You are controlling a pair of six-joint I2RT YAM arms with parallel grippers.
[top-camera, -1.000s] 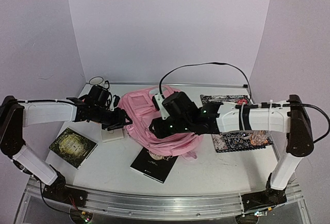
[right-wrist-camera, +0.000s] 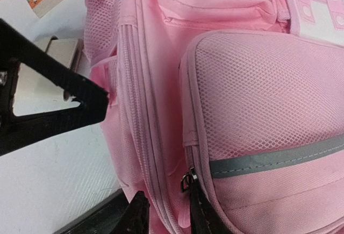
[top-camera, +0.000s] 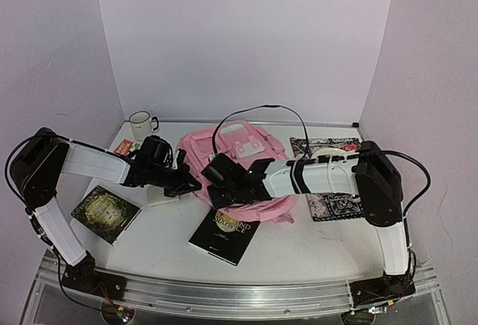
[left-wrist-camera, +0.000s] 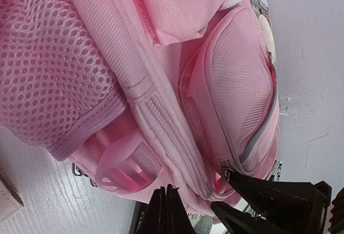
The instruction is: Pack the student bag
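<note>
The pink bag lies on its back in the middle of the table, pockets up. Over its left edge my left gripper is shut, with nothing showing between its fingers. My right gripper hangs over the bag's front left part. Its fingers stand a little apart, so it is open. One of them is right beside a metal zipper pull at the corner of the mesh pocket; whether it touches cannot be told. A black book lies in front, its far end against or under the bag.
At the far left stands a white mug near an orange-covered item. A green book and a small white box lie on the left. Patterned notebooks are at the right. The front right table is clear.
My right gripper has moved left and toward the bag's front left edge. The left gripper has come right, onto the bag's edge. The bag's front has shifted slightly.
</note>
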